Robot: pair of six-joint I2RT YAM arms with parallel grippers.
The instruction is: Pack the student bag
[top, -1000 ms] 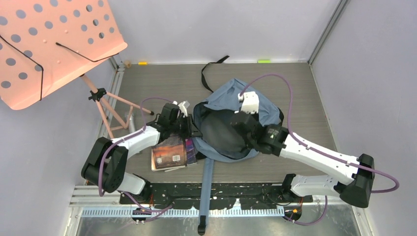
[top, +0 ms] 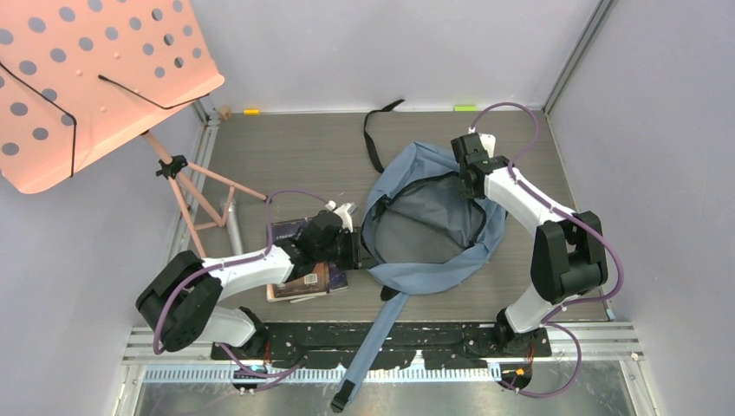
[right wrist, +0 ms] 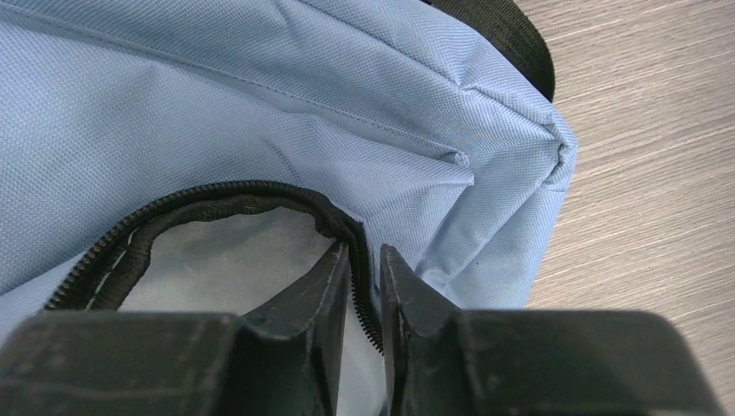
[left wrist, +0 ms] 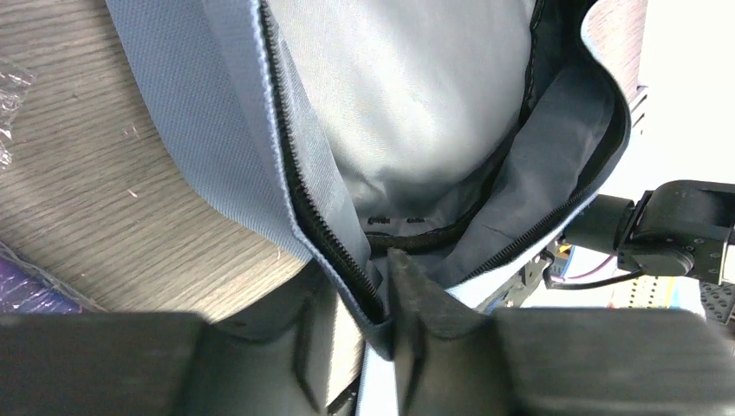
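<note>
The blue bag [top: 416, 277] lies unzipped with its grey lining [left wrist: 407, 104] showing. My left gripper is at the bag's left edge, the zippered rim [left wrist: 303, 208] between its fingers. My right gripper is at the back right of the opening, its fingertips either side of the zipper edge [right wrist: 251, 191]; whether either grips firmly is unclear. Books [top: 295, 290] lie under my left arm.
A peach perforated board [top: 104, 61] on a tripod stands at the left. A strap [top: 373, 334] hangs over the front edge. Bare table [top: 286, 147] lies at the back left.
My right gripper has moved to the back right, the bag's opening widening with it. My left gripper has moved right and toward the front; the bag has shifted right.
</note>
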